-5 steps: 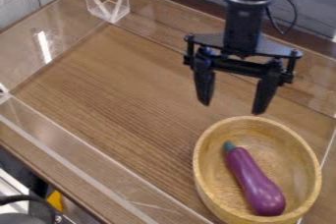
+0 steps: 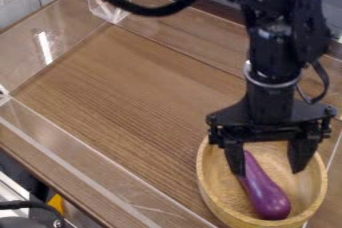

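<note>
A purple eggplant [image 2: 267, 200] lies in a round yellow bowl [image 2: 215, 194] at the lower right. My black gripper [image 2: 267, 154] is open, its fingers down inside the bowl around the upper end of the eggplant, which is partly hidden. Whether they touch it I cannot tell.
The wooden floor [image 2: 120, 102] of the enclosure is clear to the left and behind. Clear walls edge it at left and back. A dark cable [image 2: 30, 205] shows at the lower left corner.
My arm has come forward and down from above the area behind the bowl to over the eggplant, with the fingers now within the bowl. The eggplant looks unmoved.
</note>
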